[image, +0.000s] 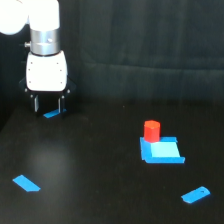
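Note:
My gripper (48, 105) hangs at the upper left of the camera view, pointing down over the dark table. Its two dark fingers stand apart, and nothing shows between them other than blue tape behind or below. On the right side of the table is a small red block (152, 131). It stands at the upper edge of a pale square (163, 150) bordered in blue, well away from my gripper. Whether the block rests on the square or just behind it, I cannot tell.
Blue tape strips lie on the black table (95, 165): one strip (26, 183) at the left, another strip (195, 195) at the lower right, and one strip (53, 113) near my gripper. A dark curtain (140, 50) hangs behind. The table's middle is clear.

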